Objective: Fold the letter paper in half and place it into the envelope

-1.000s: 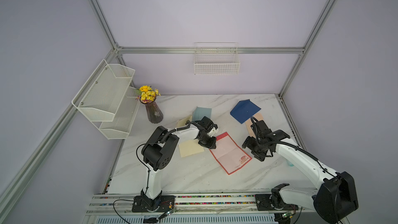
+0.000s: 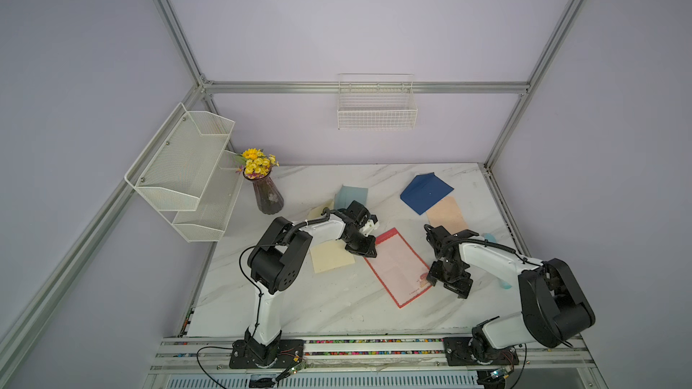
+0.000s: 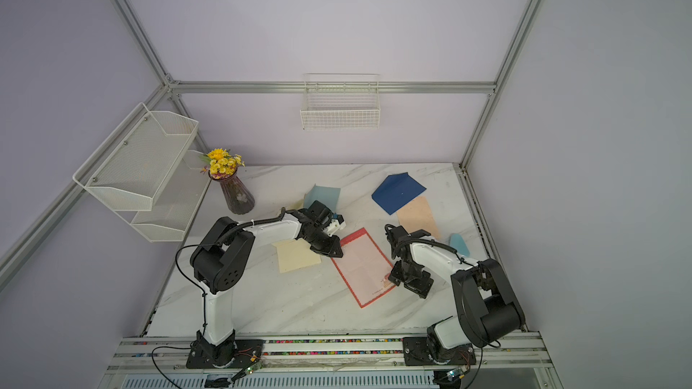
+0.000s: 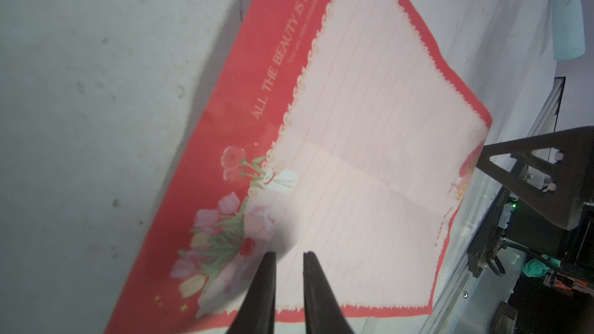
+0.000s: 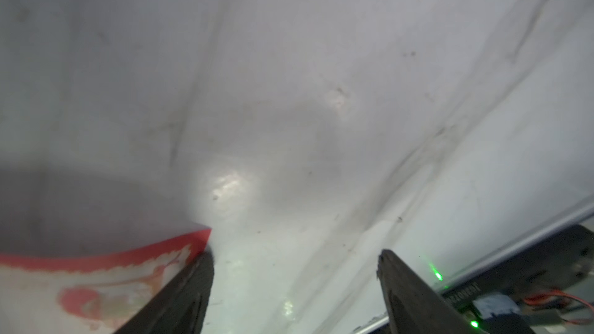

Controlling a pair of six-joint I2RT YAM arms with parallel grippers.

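The letter paper [image 2: 396, 268], pale pink with a red border, lies mid-table with a faint crease across it. My left gripper is over its flower-printed red end; a narrow gap shows between the fingers, with paper visible beneath. At the paper's opposite right corner, my right gripper stands wide open. The paper's corner comes up beside its left finger [image 5: 195, 284]; bare table shows between the fingers. A navy envelope-like sheet [image 2: 426, 193] lies at the back right, and a teal one [image 2: 351, 196] behind my left arm. Which is the task's envelope cannot be told.
A pale yellow sheet [image 2: 331, 256] lies partly beneath the left arm. A peach sheet [image 2: 447, 214] sits behind the right gripper, and a light blue item [image 3: 459, 244] is near the right edge. A flower vase [image 2: 268, 194] stands back left. The front table strip is clear.
My right gripper has come forward and down to the paper's right corner, which it now partly hides. The paper's near end has shifted slightly forward. The left arm has barely moved.
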